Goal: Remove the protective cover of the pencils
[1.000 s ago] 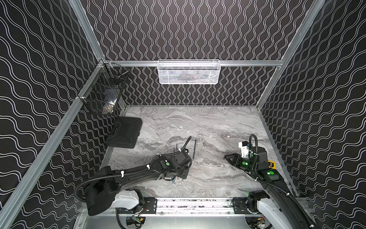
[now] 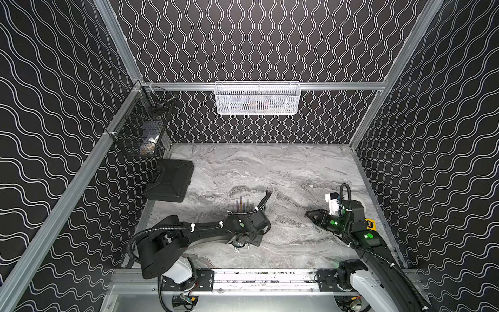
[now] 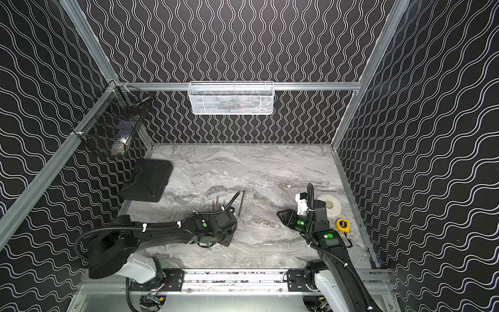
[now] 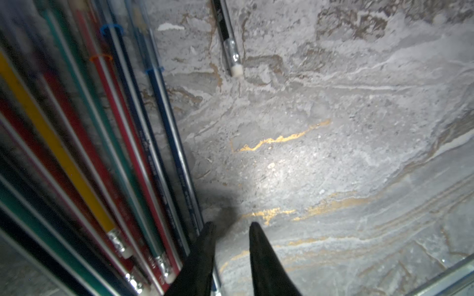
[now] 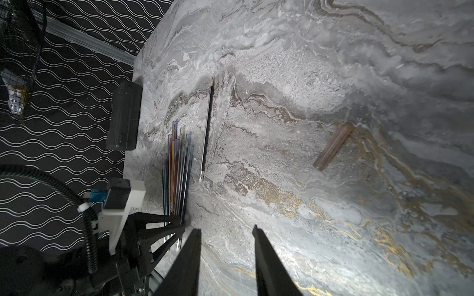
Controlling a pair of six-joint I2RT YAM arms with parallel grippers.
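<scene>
Several coloured pencils (image 4: 116,143) lie side by side, clear covers showing over the far ends of some. My left gripper stands open low over the near ends at the right side of this row. The outermost dark blue pencil (image 4: 175,128) runs beneath its left finger, not gripped. Apart from the row lies a single black pencil (image 5: 207,130) with no cover visible on it. Off to the right my right gripper is part open, nothing between its fingers. A short clear brownish tube (image 5: 333,147), perhaps a cover, rests alone on the table.
A black case (image 2: 170,180) sits at the left edge. A tape roll (image 3: 329,206) and a yellow tape measure (image 3: 342,225) lie beyond the right arm. White (image 2: 257,98) and black (image 2: 140,124) wire baskets hang above. The table's back half is clear except for the black case at the left.
My left arm has shifted right and down over the pencils, now partly covering the single black pencil in the top left view. The right arm stays put.
</scene>
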